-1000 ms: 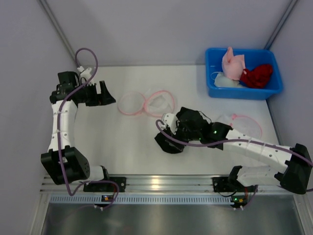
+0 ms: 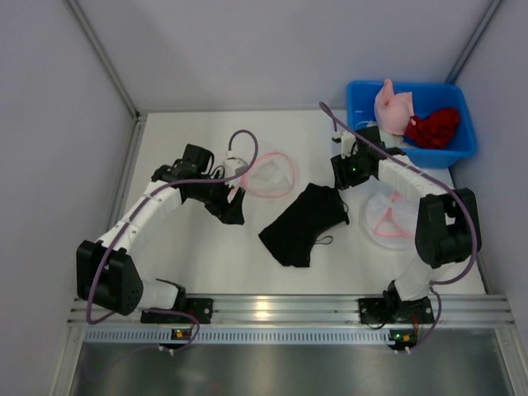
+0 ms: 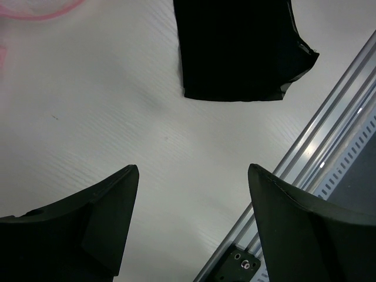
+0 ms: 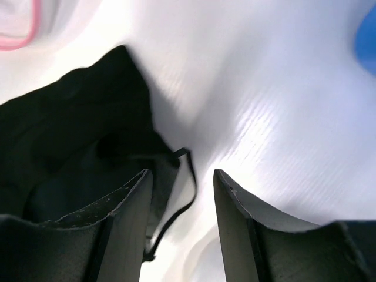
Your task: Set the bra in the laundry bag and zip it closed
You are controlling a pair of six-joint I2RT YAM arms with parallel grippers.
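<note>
The black bra point(image 2: 297, 227) lies flat and spread out in the middle of the table, a thin strap looping from it. My left gripper point(image 2: 228, 204) hangs left of it, open and empty; its wrist view shows bare table between the fingers. My right gripper point(image 2: 346, 175) is just beyond the bra's upper right corner, fingers apart, with strap and table showing between them in the right wrist view. A laundry bag with pink rim point(image 2: 290, 167) lies behind the bra, partly under the left arm.
Another white item with pink trim point(image 2: 387, 233) lies right of the bra, partly under the right arm. A blue bin point(image 2: 359, 96) with pink and red garments stands back right. The left and front table are clear.
My left gripper has moved right and toward the front. My right gripper has moved from over the bra toward the back right, uncovering it.
</note>
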